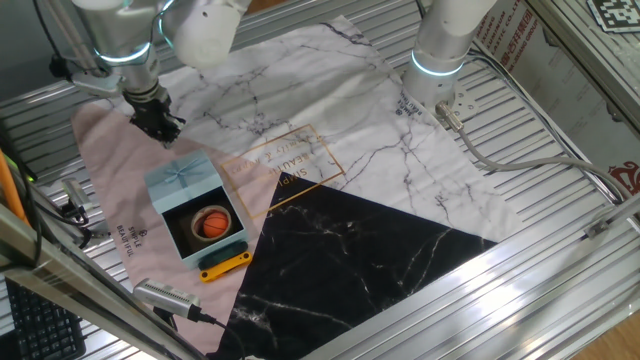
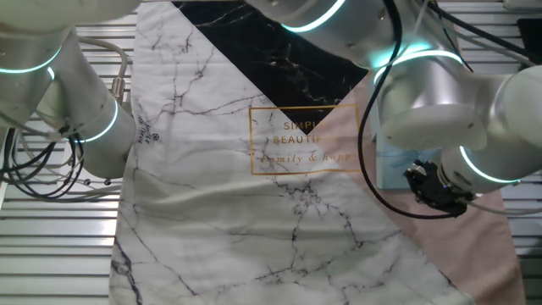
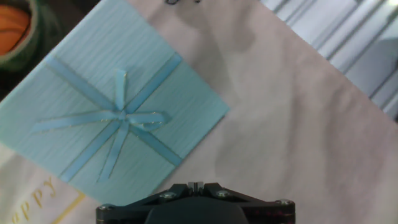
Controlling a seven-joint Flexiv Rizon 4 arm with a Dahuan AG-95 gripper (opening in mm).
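A light blue gift box stands on the pink part of the cloth, its dark inside facing up. Its lid with a ribbon bow sits at the box's far side, top face outward. Within the box lies a small orange basketball, surrounded by a round ring. Just beyond the lid hangs my gripper, above the cloth and apart from the box. In the wrist view the gripper has its fingertips together, with nothing showing between them.
A yellow and black tool lies against the box's near side. My own arm's base stands at the far right. The marble-print cloth to the box's right is clear. A grey device with a cable is near the front left.
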